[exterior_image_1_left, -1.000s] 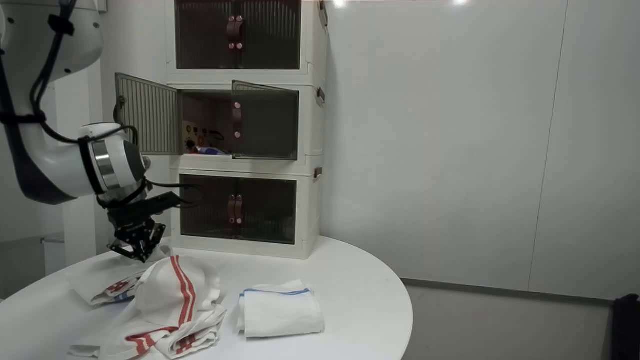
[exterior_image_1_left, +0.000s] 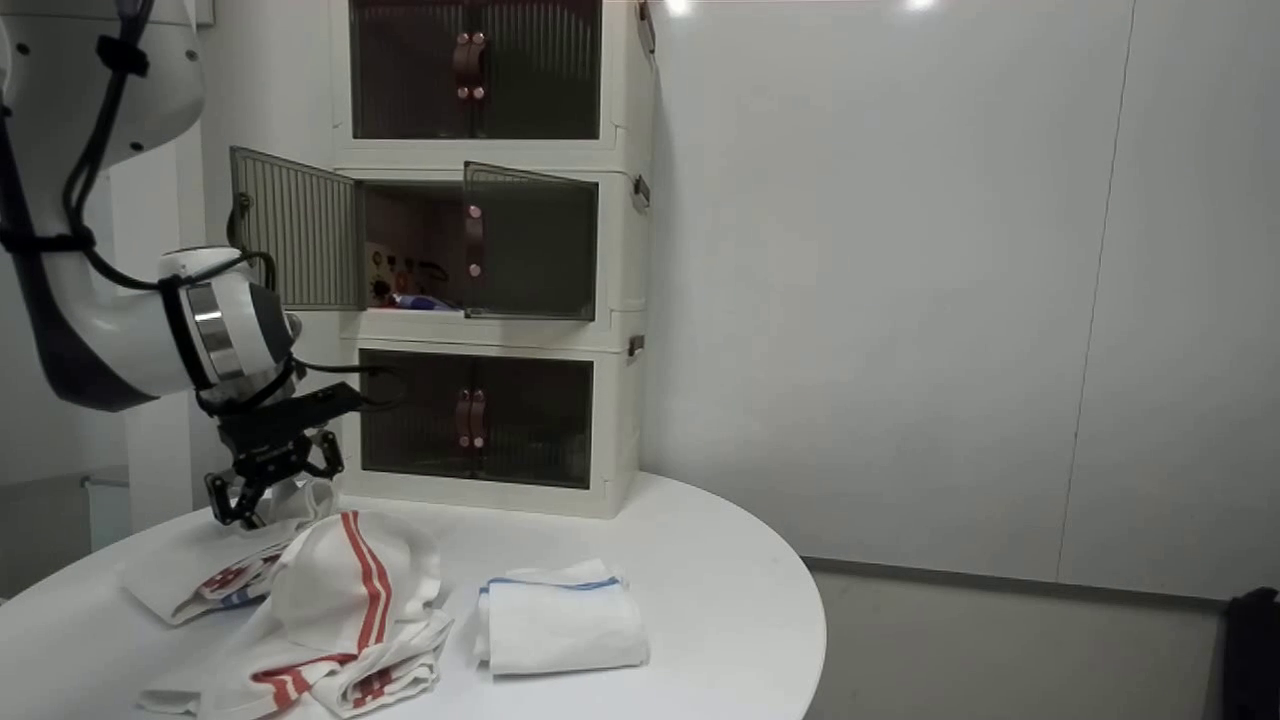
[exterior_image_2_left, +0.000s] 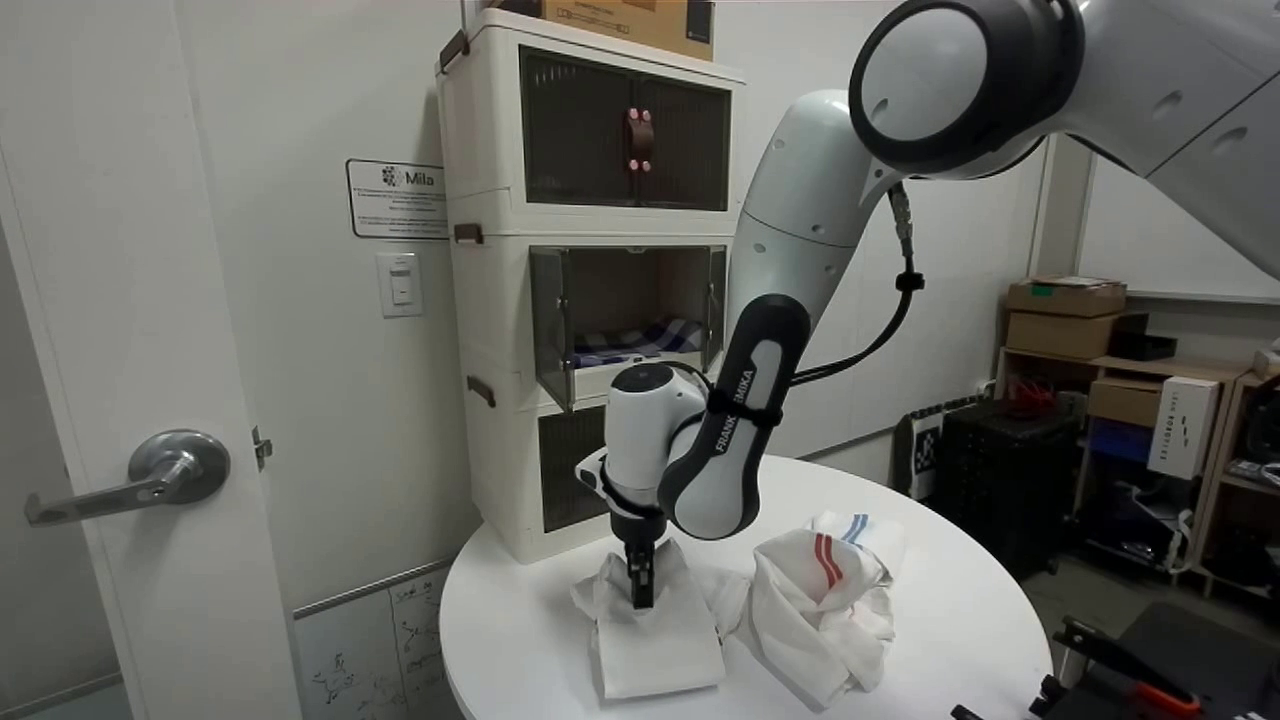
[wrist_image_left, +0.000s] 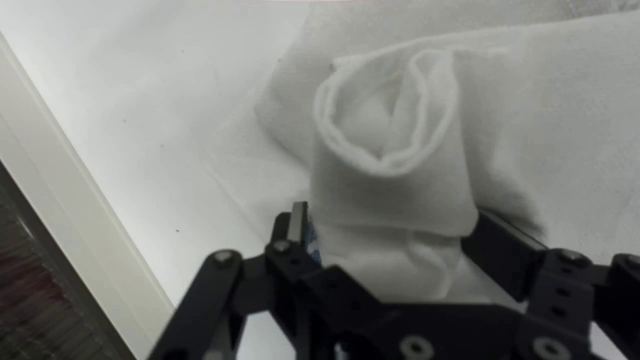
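My gripper is open low over the table, its fingers on either side of a raised, curled fold of a white cloth (wrist_image_left: 396, 198). In exterior view 1 this cloth (exterior_image_1_left: 180, 576), with a red and blue pattern near its edge, lies at the table's left, and the gripper (exterior_image_1_left: 282, 492) is at its back end. Seen in exterior view 2, the gripper (exterior_image_2_left: 642, 600) points straight down into the cloth (exterior_image_2_left: 660, 660). A crumpled white towel with red stripes (exterior_image_1_left: 336, 588) lies beside it. To the right rests a folded white towel with a blue stripe (exterior_image_1_left: 564, 624).
A stacked cabinet (exterior_image_1_left: 624, 420) stands at the table's back edge. Its middle doors (exterior_image_1_left: 300, 234) hang open, with cloths (exterior_image_2_left: 636, 342) inside; the upper and lower doors are closed. The round table (exterior_image_1_left: 732, 576) is bare at the right.
The gripper's fingers have spread apart from a closed stance. The patterned cloth's front edge has shifted slightly left and toward the table's front. The other towels have not moved.
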